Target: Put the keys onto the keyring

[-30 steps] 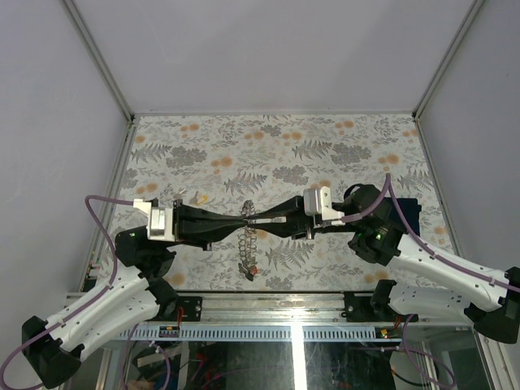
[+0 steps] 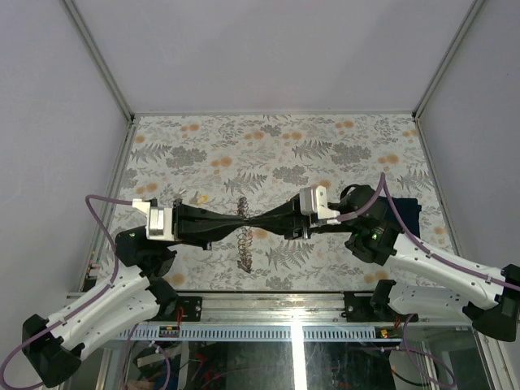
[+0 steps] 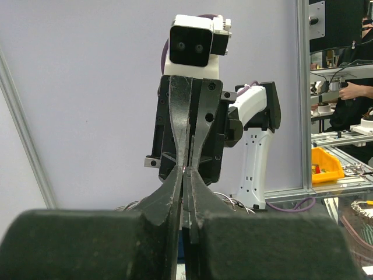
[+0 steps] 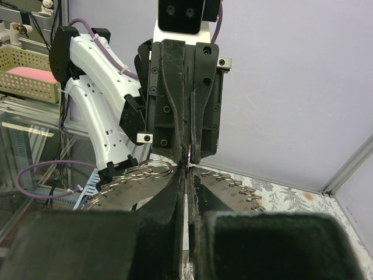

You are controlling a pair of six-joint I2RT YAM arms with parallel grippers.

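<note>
Above the middle of the table, my left gripper (image 2: 239, 218) and my right gripper (image 2: 253, 220) meet tip to tip, both shut. A strip of linked metal rings, apparently the keyring (image 2: 244, 244), runs across beneath the meeting fingertips. In the right wrist view its small rings (image 4: 249, 194) line the edges of grey flat metal on either side of the tips; in the left wrist view, thin wire loops (image 3: 234, 203) show behind the fingers. A tiny pale spot lies between the tips. Which gripper pinches the keyring is hidden, and no key is clearly recognisable.
Small items, one of them yellow (image 2: 203, 197), lie on the patterned table (image 2: 325, 171) at the left. A dark blue cloth-like thing (image 2: 409, 216) lies at the right, partly behind the right arm. The back of the table is clear.
The lower end of the ring strip has shifted, and the red-orange bit there is out of sight. A light streak along the right fingers has gone. The arms have barely moved.
</note>
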